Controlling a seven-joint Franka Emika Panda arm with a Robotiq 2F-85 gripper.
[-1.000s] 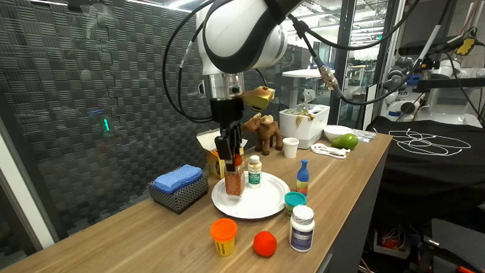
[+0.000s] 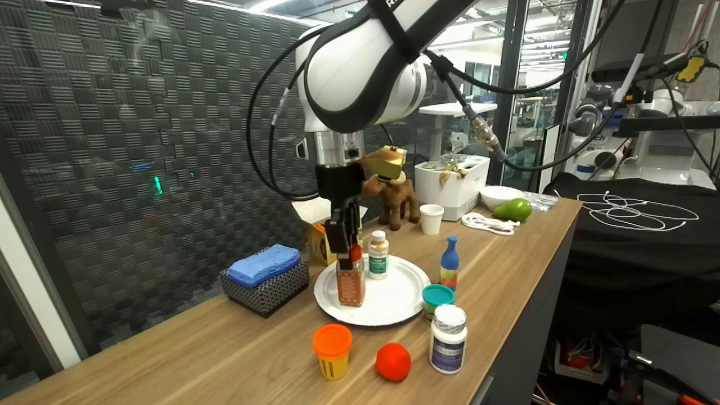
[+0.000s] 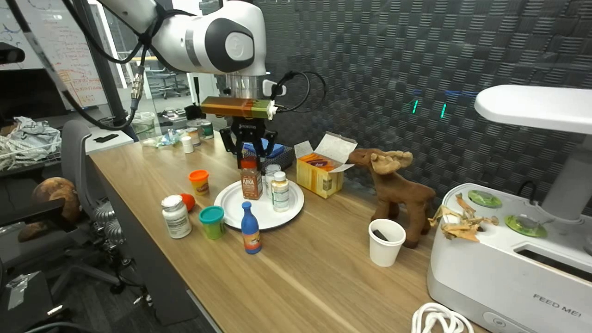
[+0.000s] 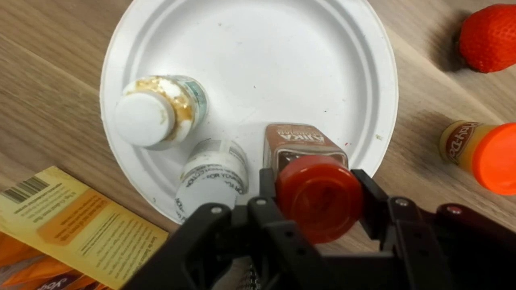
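My gripper is shut on a spice jar by its red cap point(image 4: 319, 198); one black finger lies on each side of the cap. The jar point(image 3: 252, 186), reddish-brown with an Ajika label, stands upright over the near-left part of the white plate point(image 2: 395, 311) in exterior view 1. Its base looks to be at the plate's surface. Two more bottles are on the plate: a white-capped one with a green label point(image 2: 378, 260) and a clear-and-white one point(image 4: 213, 176) close beside the jar, mostly hidden in exterior view 1.
Around the plate stand an orange-lidded tub point(image 2: 332, 351), a red ball-like item point(image 2: 393, 361), a white pill bottle point(image 2: 448, 340), a teal-lidded tub point(image 3: 212, 222) and a blue bottle point(image 3: 250, 228). An open yellow box point(image 3: 320, 177) sits behind. The plate's middle is bare.
The gripper and the jar have moved down, with the jar now lower over the plate. Everything else on the table stays in place.
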